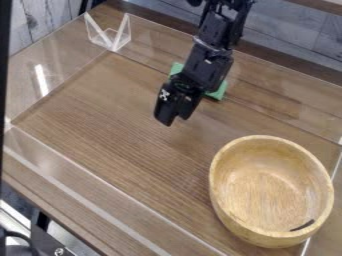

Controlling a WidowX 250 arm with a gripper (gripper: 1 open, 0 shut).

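The black gripper (175,100) is low over the middle of the wooden table (107,145), its fingers angled down to the lower left and open. A green object (215,89) lies behind it, partly hidden by the arm. Whether anything is between the fingers is hard to make out, but none shows.
A large round beige bowl (271,190) stands at the lower right. A clear plastic item (110,32) is at the back left corner. The left and front middle of the table are clear.
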